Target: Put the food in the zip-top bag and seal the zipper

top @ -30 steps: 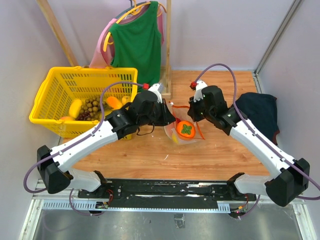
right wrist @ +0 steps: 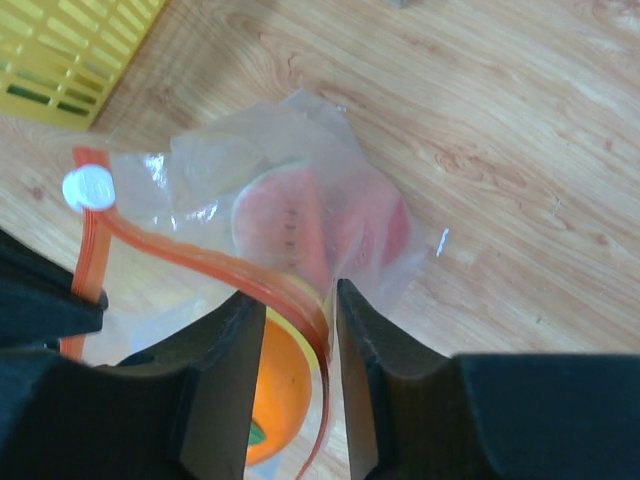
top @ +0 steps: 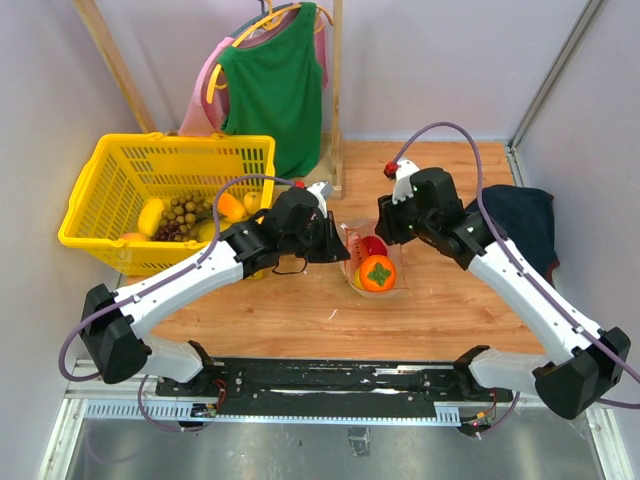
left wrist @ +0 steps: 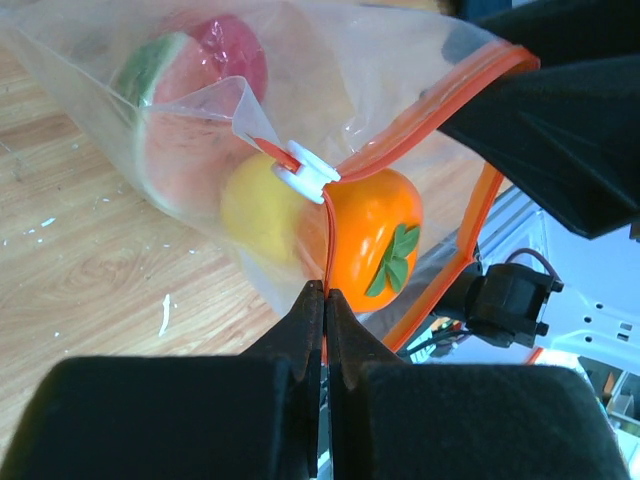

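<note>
The clear zip top bag [top: 396, 282] with an orange zip edge stands mouth-up between my two grippers. Inside it are an orange persimmon [left wrist: 375, 240], a watermelon slice [left wrist: 180, 140], a pinkish-red item [left wrist: 235, 55] and a yellow item [left wrist: 258, 208]. My left gripper is shut, with the bag's thin zip edge running into its fingertips just below the white slider [left wrist: 307, 176]. My right gripper is part open, its fingers on either side of the orange zip edge [right wrist: 270, 287] at the opposite side of the mouth.
A yellow basket [top: 90, 215] with grapes and other food stands at the left. Behind are hanging clothes [top: 275, 90] on a wooden rack. Dark cloth [top: 515, 225] lies at the right. The table [top: 300, 325] in front of the bag is clear.
Over the last second the left gripper has lowered slightly and the bag's mouth has shifted with it.
</note>
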